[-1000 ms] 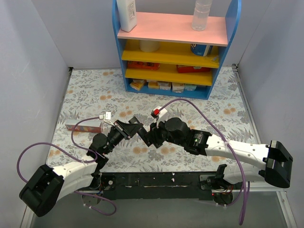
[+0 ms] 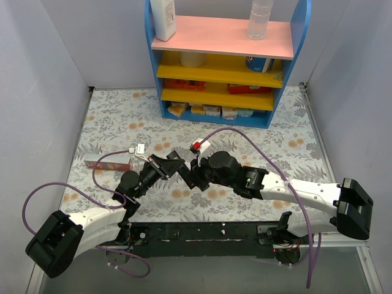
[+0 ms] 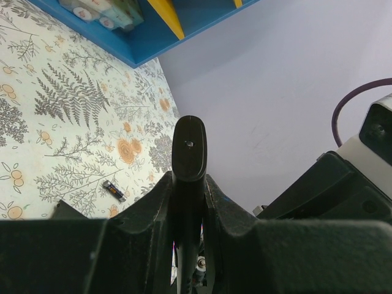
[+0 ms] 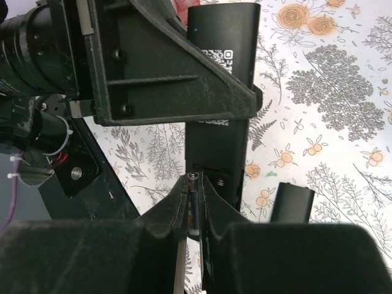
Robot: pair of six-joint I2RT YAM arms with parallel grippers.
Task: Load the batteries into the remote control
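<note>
The black remote [image 4: 215, 147] is held up off the table, with my left gripper [image 2: 176, 164] shut around its middle. In the left wrist view the remote [image 3: 189, 153] points at the camera end-on. My right gripper is at the remote's lower end, over the battery slot. A small shiny-tipped piece, seemingly a battery [image 4: 193, 177], shows between its close-set fingers; whether they grip it is unclear. A loose battery [image 3: 114, 190] lies on the table. A flat black piece, likely the battery cover [image 4: 293, 203], rests on the table beside the remote.
At the back stands a blue shelf [image 2: 269, 119] with yellow boards, holding boxes and bottles. A long box [image 2: 110, 162] lies at the left of the table. Patterned table surface is clear on the right and behind the arms.
My right wrist has shifted slightly left and tilted, its cable moving with it, near the remote's lower end. The left arm and the remote look unmoved.
</note>
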